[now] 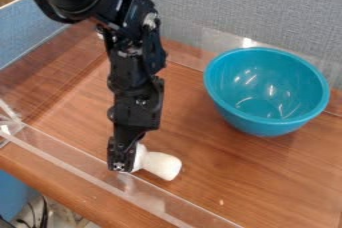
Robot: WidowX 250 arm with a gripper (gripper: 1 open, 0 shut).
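Note:
My black gripper (124, 154) reaches down to the wooden table near its front edge, shut on a white cylindrical object (160, 164) that lies on its side and sticks out to the right of the fingers. The part between the fingers is mostly hidden. A turquoise bowl (267, 92) stands on the table at the right, behind and apart from the gripper.
A clear low barrier runs along the table's front and back edges. A grey wall (254, 12) stands behind, a pale blue panel at the left. Cables show below the front left. The table's middle and right front (281, 182) are clear.

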